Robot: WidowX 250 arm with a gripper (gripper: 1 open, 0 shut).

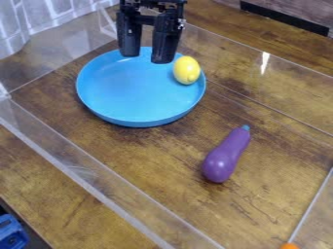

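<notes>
My gripper [146, 49] hangs at the top over a blue plate [136, 97], its two black fingers standing wide apart with nothing visible between them. A yellow egg-shaped object [188, 70] rests on the plate's right side, just right of the gripper. A purple eggplant [224, 158] lies on the wooden table right of and below the plate.
The wooden table [117, 185] is bare across the lower middle. A clear plastic edge runs along the left side. A blue object [10, 233] sits at the bottom left corner, and a small orange item [291, 244] peeks in at the bottom right.
</notes>
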